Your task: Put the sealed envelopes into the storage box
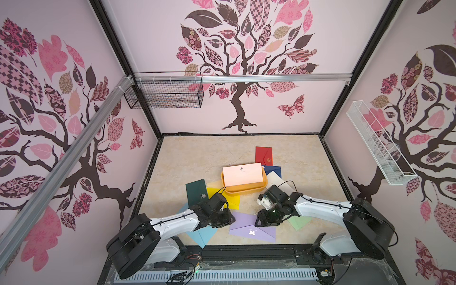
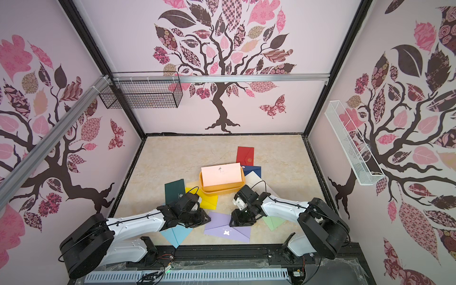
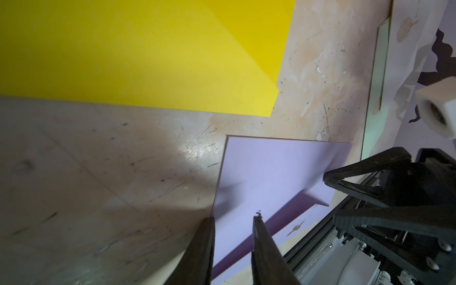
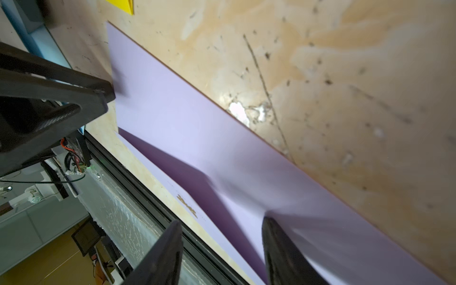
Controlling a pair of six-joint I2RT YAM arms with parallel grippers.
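Note:
A purple envelope point(image 1: 251, 231) lies on the table in front of the orange box point(image 1: 248, 191), its flap point(image 3: 296, 224) standing slightly away from its body. At the envelope's left end is my left gripper, partly open, with one finger by the left edge and the other over the paper. My right gripper is open above the envelope's right part; one of its fingers point(image 4: 277, 247) casts a shadow on the paper. A pale pink envelope point(image 1: 243, 175) rests in the box.
Yellow point(image 1: 232, 201), dark green point(image 1: 195, 191), light blue point(image 1: 203, 236), red point(image 1: 264, 155), navy point(image 1: 272, 170), white point(image 2: 258, 182) and light green point(image 2: 274, 221) envelopes lie around the box. The back left of the table is clear.

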